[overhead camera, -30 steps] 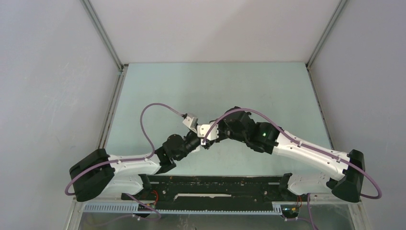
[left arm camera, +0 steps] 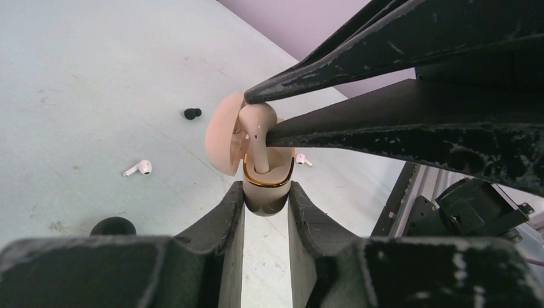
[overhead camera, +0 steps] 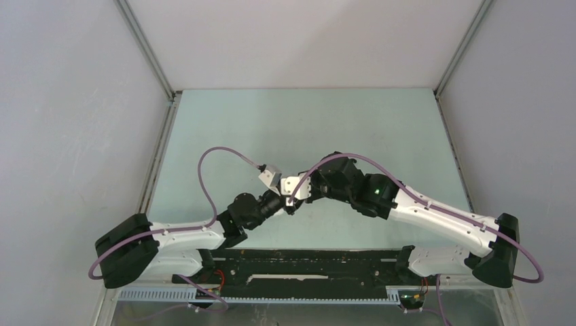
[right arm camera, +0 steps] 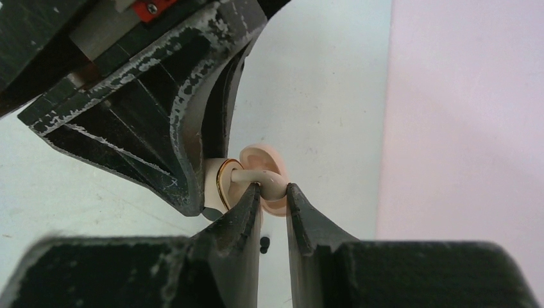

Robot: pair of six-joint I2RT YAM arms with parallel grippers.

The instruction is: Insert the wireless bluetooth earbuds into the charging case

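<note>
The pale pink charging case [left arm camera: 266,200] stands upright with its lid [left arm camera: 224,136] open, and my left gripper is shut on its body. A pale earbud [left arm camera: 258,120] is pinched by its head in my right gripper, also shut. Its stem points down at the case's open top and its tip meets the opening. Whether the tip sits inside a slot cannot be told. In the right wrist view the case [right arm camera: 215,183] lies beyond the same earbud [right arm camera: 272,184]. From the top view both grippers meet over the table's centre, and case and earbud are hidden.
Two white earbuds, one left [left arm camera: 139,168] and one right [left arm camera: 303,160], lie loose on the table. A small black piece [left arm camera: 192,113] and a round black object [left arm camera: 113,226] also rest there. The far part of the table [overhead camera: 306,122] is clear.
My left arm has shifted slightly leftward over the last third of a second. The right arm has barely moved, and both grippers stay close together.
</note>
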